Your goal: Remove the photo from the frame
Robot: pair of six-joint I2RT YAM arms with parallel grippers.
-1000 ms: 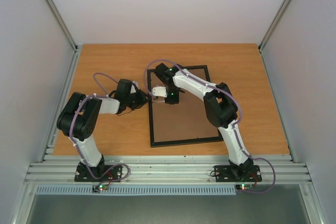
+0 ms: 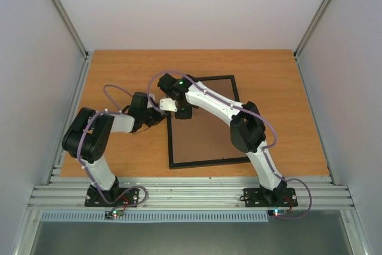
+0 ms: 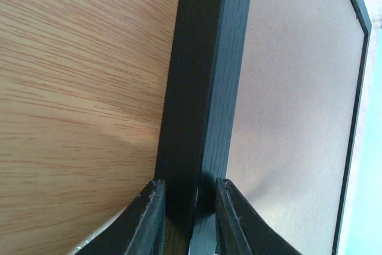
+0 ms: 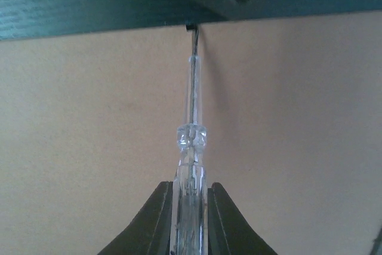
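The black frame (image 2: 209, 162) lies back side up on the wooden table, its brown backing board (image 2: 203, 138) showing. My right gripper is shut on a clear-handled screwdriver (image 4: 191, 147), whose tip meets the inner edge of the frame's border. My left gripper is at the frame's left side, its fingers over the black border; whether it grips that border is hard to tell. The photo is not visible.
Bare wooden table (image 2: 280, 100) surrounds the frame at the back and right, and at the front left. White walls and metal rails edge the workspace.
My right gripper has moved left with the screwdriver. The frame has shifted slightly left and toward the front; my left gripper has moved slightly with it.
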